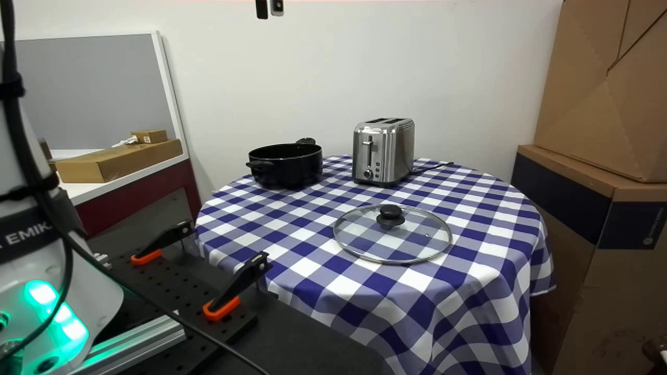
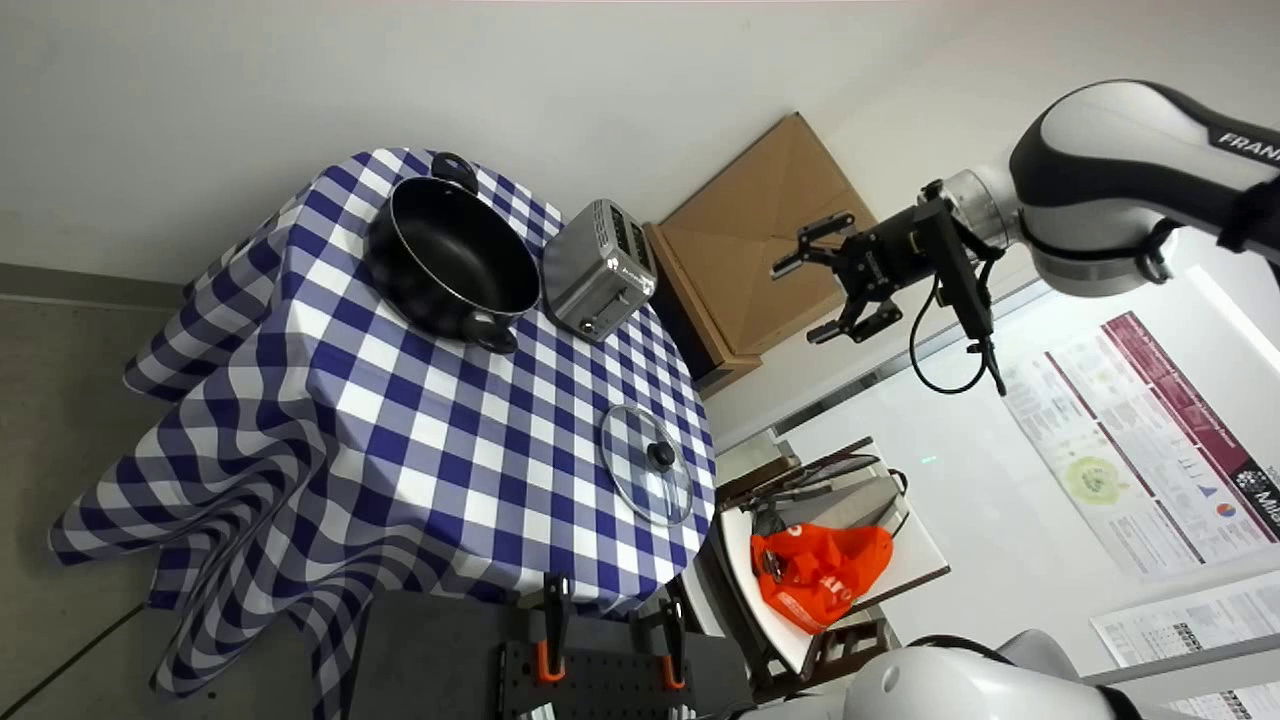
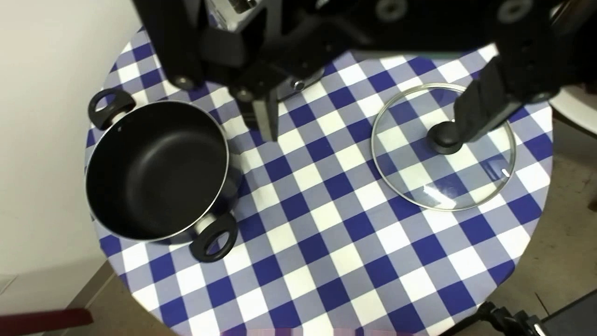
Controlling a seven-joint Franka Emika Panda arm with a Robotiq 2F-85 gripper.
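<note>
My gripper (image 2: 801, 300) hangs high above the table, its two fingers wide apart and nothing between them. Only its fingertips (image 1: 261, 9) enter the top of exterior view 1. Below lies a round glass lid (image 1: 400, 244) with a metal rim and a black knob (image 1: 391, 214), flat on the right front of the table. In the wrist view one finger (image 3: 478, 109) overlaps the knob's edge, though well above it. A black two-handled pot (image 3: 159, 171) stands uncovered and empty at the far left. Beside it is a silver toaster (image 1: 384, 152), mostly hidden by the gripper in the wrist view.
A blue-and-white checked cloth (image 1: 281, 234) covers the round table, bare between pot and lid. Two black clamps (image 1: 241, 284) with orange ends stand on the board at the near edge. Tall cardboard boxes (image 1: 594, 262) rise on the right, and a wall stands behind.
</note>
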